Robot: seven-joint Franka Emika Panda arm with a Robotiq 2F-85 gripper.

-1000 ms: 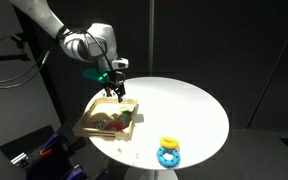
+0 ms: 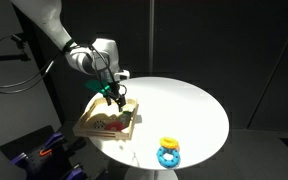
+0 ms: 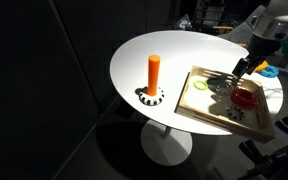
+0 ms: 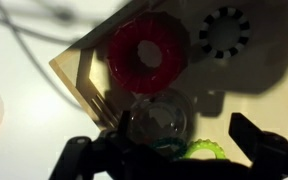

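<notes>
My gripper is open above a wooden tray (image 3: pixel 187 100), its two dark fingers wide apart in the wrist view. Between and just beyond them lie a clear round piece (image 4: pixel 160 120), a dark teal ring and a lime green ring (image 4: pixel 210 144). Farther up in that view, a thick red ring (image 4: pixel 123 58) lies in a corner of the tray, beside a black-and-white ring (image 4: pixel 204 34). From the side, the gripper (image 2: pixel 116 99) hangs low over the tray near its far edge. Whether the fingertips touch anything is hard to tell.
An orange post (image 3: pixel 153 74) stands on a black-and-white base on the round white table (image 2: pixel 199 105). A yellow ring (image 2: pixel 169 141) and a blue ring (image 2: pixel 168 161) lie near the table's front edge. Much of the tabletop is clear.
The arm is lower now than it was about a second ago. The rings outside the tray stay put.
</notes>
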